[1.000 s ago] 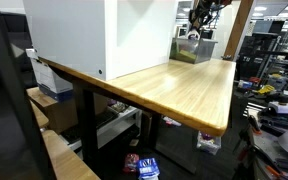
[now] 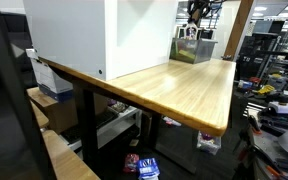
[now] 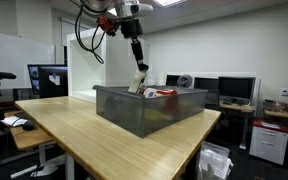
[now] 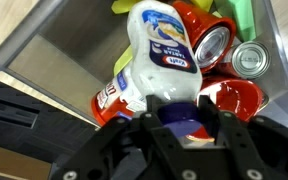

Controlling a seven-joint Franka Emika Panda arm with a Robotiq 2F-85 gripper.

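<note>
A white bottle with a blue-and-yellow label and a purple cap is held in my gripper, the fingers closed around the cap end. In exterior view 2 my gripper points down at the grey bin, and the bottle hangs tilted at the bin's opening. Whether the bottle touches what lies below cannot be told. From exterior view 1, the bottle shows small at the far end of the table, by the bin.
Inside the bin lie red cans, a red round container, a silver-topped can and a green item. Bare floor of the bin shows at the left. The wooden table is clear in front.
The arm at the far end of the table has shifted only slightly, staying over the bin with the bottle in its grip. Nothing else has visibly moved.
</note>
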